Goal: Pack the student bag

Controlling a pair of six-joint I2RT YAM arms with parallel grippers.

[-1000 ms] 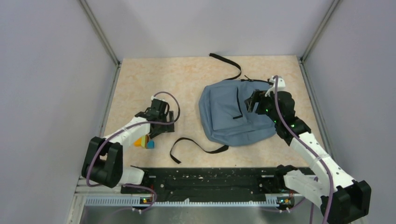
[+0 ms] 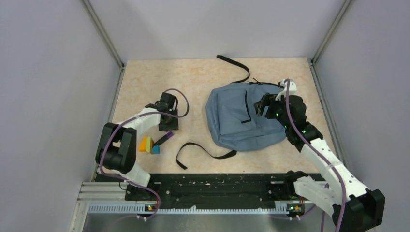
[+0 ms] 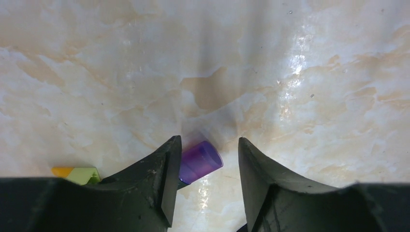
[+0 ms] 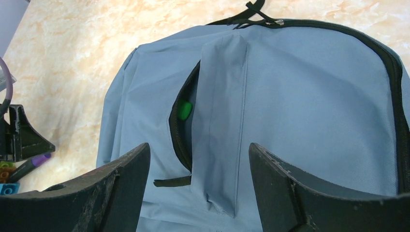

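Observation:
A blue-grey bag (image 2: 232,116) lies flat on the table, its front pocket zip parted with something green (image 4: 183,110) inside. My left gripper stands open just above a dark marker with a purple cap (image 3: 199,162); the cap shows below and between the fingertips, not gripped. Beside the marker are orange (image 2: 143,145), light green (image 2: 149,145) and blue (image 2: 155,150) items. My right gripper hangs open over the bag's right part, nothing between its fingers.
Black straps (image 2: 203,149) lie in front of and behind the bag. The table's back left (image 2: 159,72) is clear, and a dark recessed edge runs along the front.
My left gripper has moved toward the back of the table, uncovering more of the marker's purple cap in the top view. The right arm is almost unchanged.

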